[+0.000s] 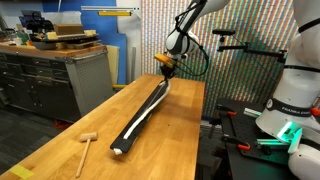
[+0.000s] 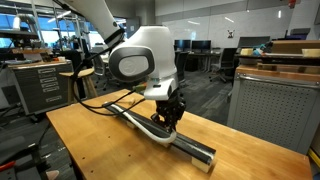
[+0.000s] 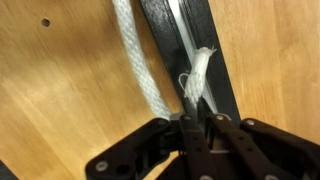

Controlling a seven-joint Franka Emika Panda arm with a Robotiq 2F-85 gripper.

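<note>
A white braided rope loops beside a long black channel with a pale slot down its middle. At the rope's frayed end, my gripper is shut, the end sticking out past the fingertips over the channel. In exterior view 2 the gripper hangs low over the channel, and a stretch of rope bows out along its side. In exterior view 1 the gripper is at the channel's far end. White material also lies along the channel toward its near end.
A wooden mallet lies on the table to the left of the channel in exterior view 1. Bare wooden tabletop spreads on both sides of the channel. A grey cabinet stands behind.
</note>
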